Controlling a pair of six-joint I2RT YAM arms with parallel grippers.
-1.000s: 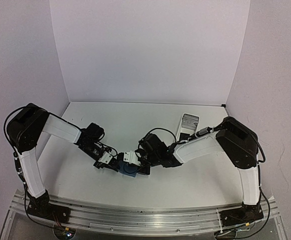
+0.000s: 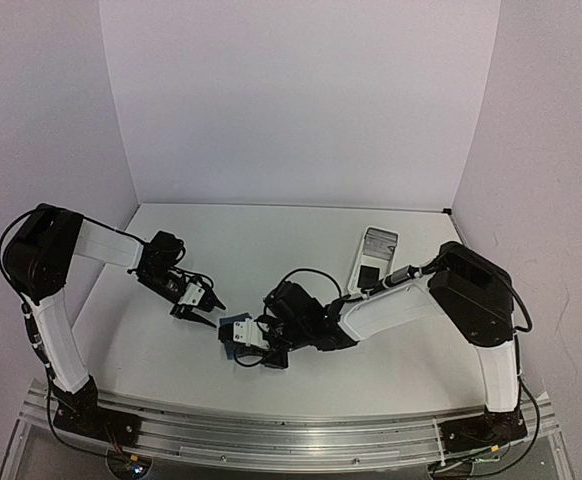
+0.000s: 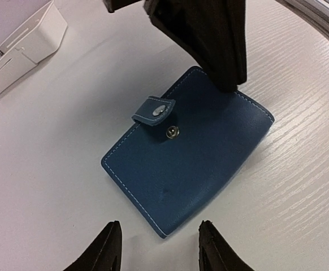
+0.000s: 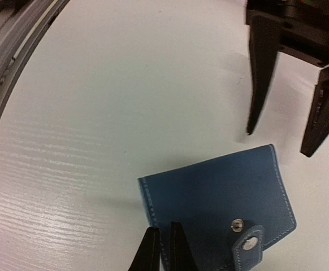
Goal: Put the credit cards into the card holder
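Observation:
The dark blue card holder (image 3: 193, 152), its snap strap (image 3: 153, 110) unfastened, lies in the middle of the left wrist view. My left gripper stands open just off its near corner, with nothing between its fingers. At the holder's opposite edge is my right gripper; its fingers are close together and overlap that edge in the right wrist view. Whether they pinch the holder cannot be made out. From above, the right arm mostly covers the holder (image 2: 236, 322). No credit card can be clearly identified.
A white tray (image 2: 390, 245) stands at the back right, with a dark item (image 2: 369, 275) inside. The right forearm passes just in front of it. The back middle of the table is clear, and a metal rail (image 2: 291, 437) runs along the front.
Both grippers and the card holder have shifted left in the top view. The left gripper has drawn back from the holder, leaving a small gap, while the right one has stayed at it.

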